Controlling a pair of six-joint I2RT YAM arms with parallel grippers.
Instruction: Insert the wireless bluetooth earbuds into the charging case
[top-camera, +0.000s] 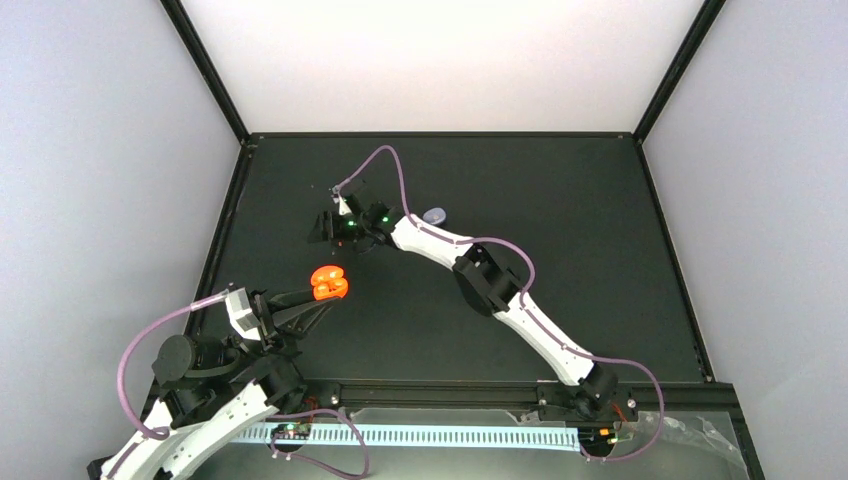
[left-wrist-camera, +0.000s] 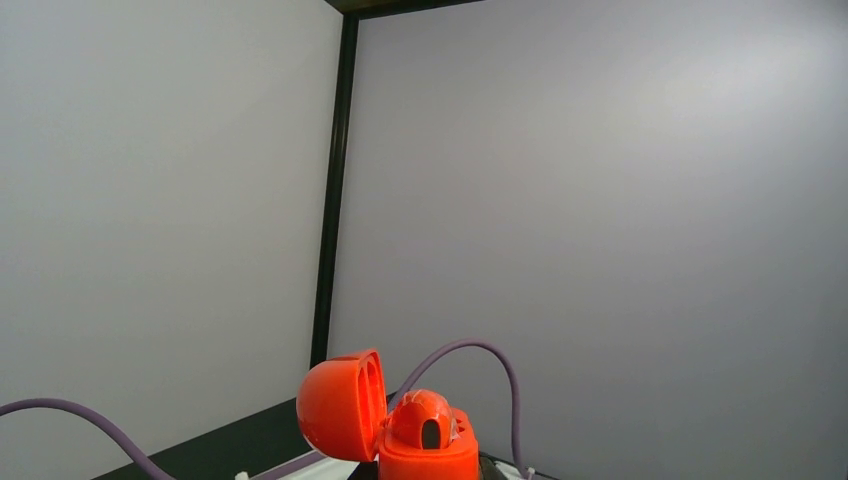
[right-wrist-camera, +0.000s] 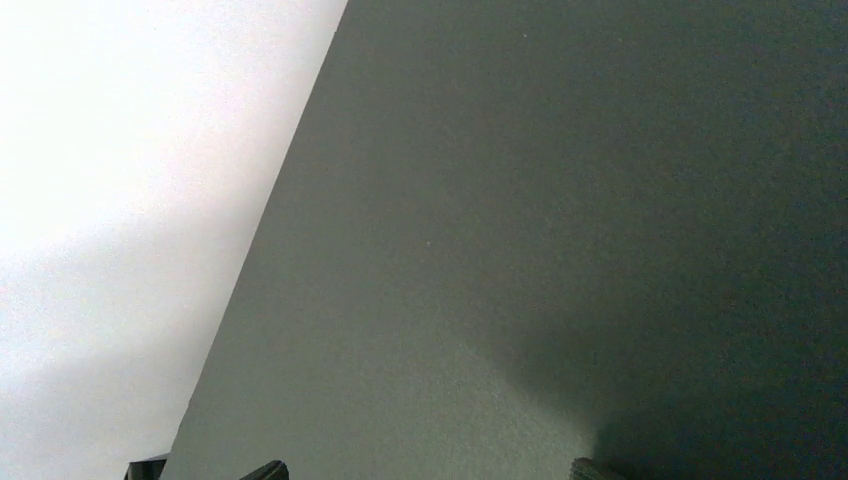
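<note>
The orange charging case (top-camera: 330, 288) is held above the table, its rounded lid (left-wrist-camera: 340, 408) hinged open. My left gripper (top-camera: 326, 296) is shut on it. In the left wrist view one orange earbud (left-wrist-camera: 420, 418) with a dark oval appears to sit in the case, beside a small gap. Farther back, my right gripper (top-camera: 320, 228) is over the table, beyond the case and apart from it. Its fingers (right-wrist-camera: 268, 471) stand wide apart with bare table between them. A tiny red speck (top-camera: 340, 243) shows under this gripper; it is too small to identify.
A grey rounded object (top-camera: 434, 216) lies beside the right forearm. The right arm (top-camera: 485, 280) stretches diagonally across the black table (top-camera: 560, 240). Table to the right of that arm is clear, and walls close in the left, back and right sides.
</note>
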